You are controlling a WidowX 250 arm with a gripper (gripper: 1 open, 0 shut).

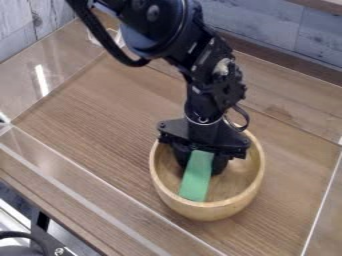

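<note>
A wooden bowl (pixel 230 200) sits on the table at the lower right. Inside it a green elongated block (pixel 195 178) lies lengthwise. The black gripper (pixel 201 154) reaches down into the bowl over the block's upper end; its fingertips are mostly hidden, and it appears shut on the green block.
The wooden table (pixel 80 130) is clear to the left and behind the bowl. A grey wall (pixel 294 40) runs along the back, and the table's edge is at the lower left.
</note>
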